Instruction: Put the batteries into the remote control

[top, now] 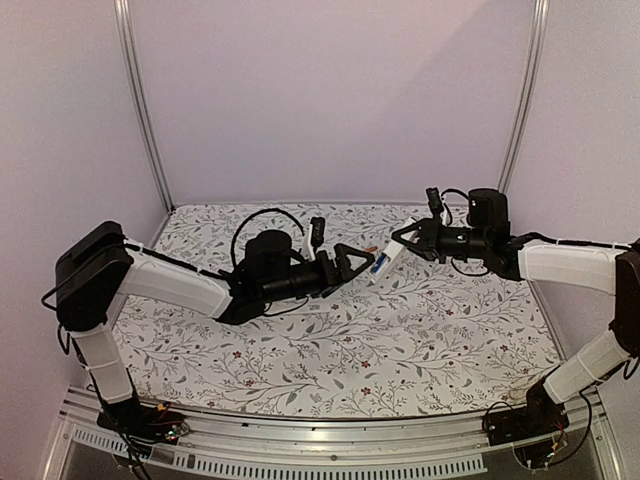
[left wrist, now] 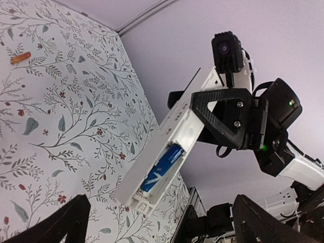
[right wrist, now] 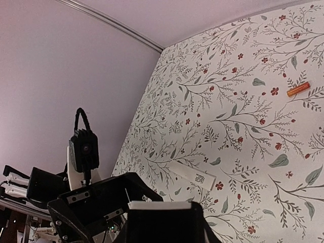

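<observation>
The white remote [left wrist: 145, 174] is held tilted in the air by my right gripper [top: 405, 235], shut on its upper end. A blue battery [left wrist: 162, 167] sits in its exposed compartment, facing my left gripper. My left gripper [top: 355, 262] is open just left of the remote's lower end, with nothing visible between its fingers. An orange battery [right wrist: 298, 89] lies loose on the table, behind the grippers.
A flat pale piece [right wrist: 192, 174], perhaps the battery cover, lies on the patterned table. The front of the table is clear. Walls stand at the back and both sides.
</observation>
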